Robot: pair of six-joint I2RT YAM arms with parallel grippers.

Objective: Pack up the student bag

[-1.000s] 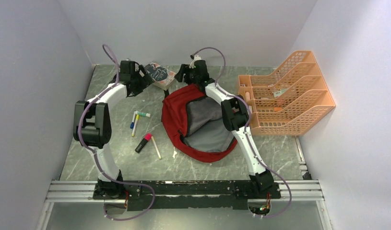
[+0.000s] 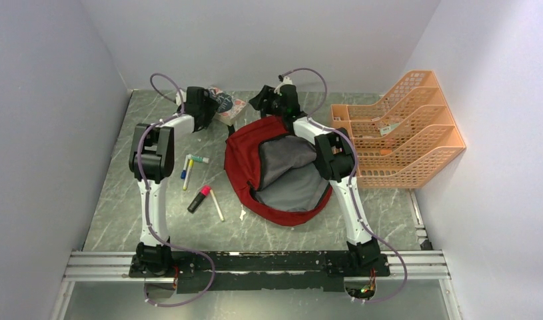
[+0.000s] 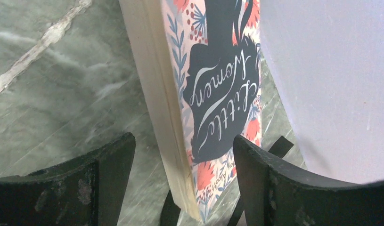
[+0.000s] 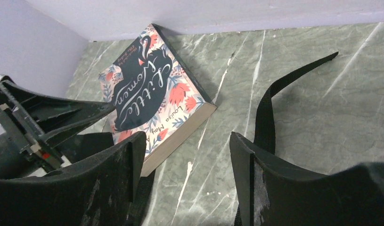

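The floral "Little Women" book [image 2: 231,107] lies flat by the back wall, left of the red and grey bag [image 2: 245,160]. In the left wrist view my left gripper is part open, its fingers low on either side of the book [image 3: 223,99] near one corner; contact cannot be told. The right wrist view shows the book [image 4: 142,89] beyond my open right gripper, which holds nothing and hovers by the bag's top edge. Markers [image 2: 188,175], a highlighter [image 2: 196,203] and a glue stick [image 2: 199,159] lie left of the bag.
An orange slotted organizer [image 2: 405,170] stands on the right with small items inside. Walls bound the back and sides. Bare floor [image 2: 115,207] is free at front left, and a black strap [image 4: 265,113] lies behind the bag.
My left gripper has moved right onto the book, its arm swinging inward. My right gripper has shifted a little to the right.
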